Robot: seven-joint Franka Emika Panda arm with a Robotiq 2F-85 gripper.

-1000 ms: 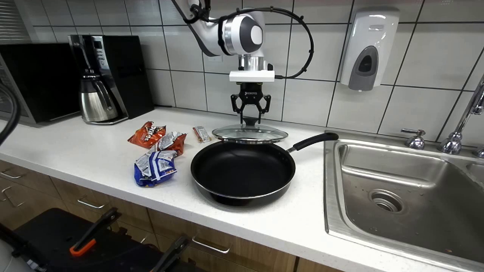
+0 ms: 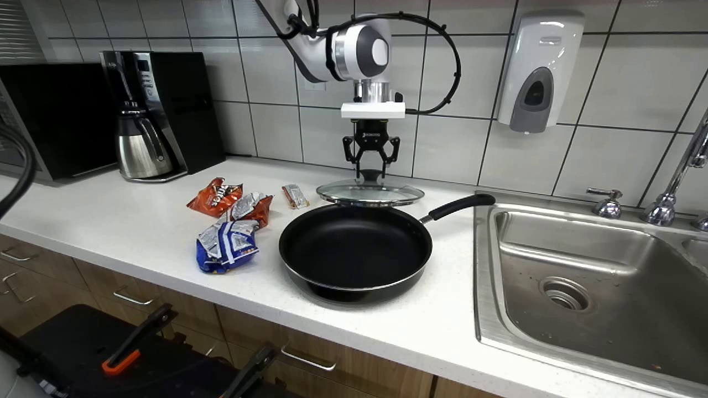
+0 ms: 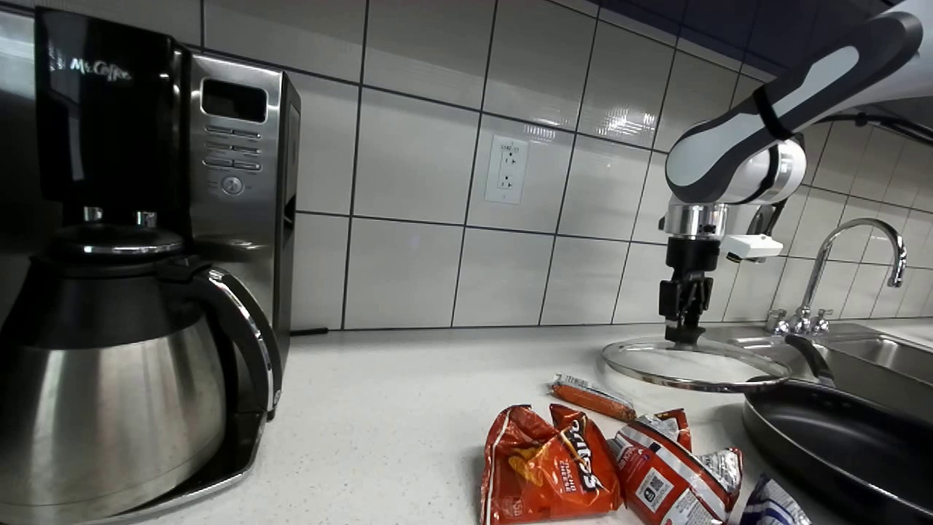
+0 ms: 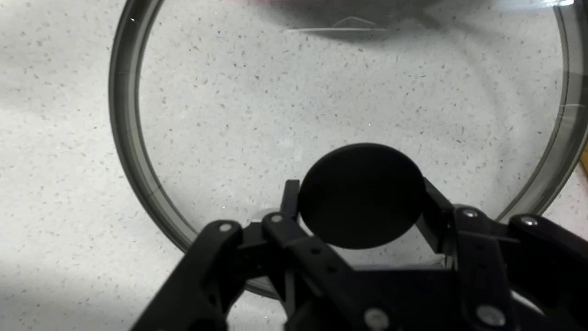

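Observation:
My gripper (image 2: 370, 173) is shut on the black knob (image 4: 362, 196) of a round glass lid (image 2: 345, 192). In the wrist view the knob sits between both fingers, and the lid's metal rim (image 4: 127, 118) curves around over speckled counter. The second exterior view has the lid (image 3: 643, 362) raised above the counter, roughly level. A black frying pan (image 2: 355, 249) rests on the counter in front of the lid, its handle (image 2: 461, 206) pointing back and right toward the sink. From the first exterior view, the lid's near edge overlaps the pan's far rim.
Left of the pan lie chip bags, two orange (image 2: 215, 197) and one blue (image 2: 227, 246), plus a small wrapped snack (image 2: 295, 196). A coffee maker (image 2: 159, 113) stands farther left. The sink (image 2: 584, 285) is on the right, a tiled wall close behind.
The gripper and lid have shifted slightly to the right and back toward the wall. The knob is still held; the pan and bags have stayed put.

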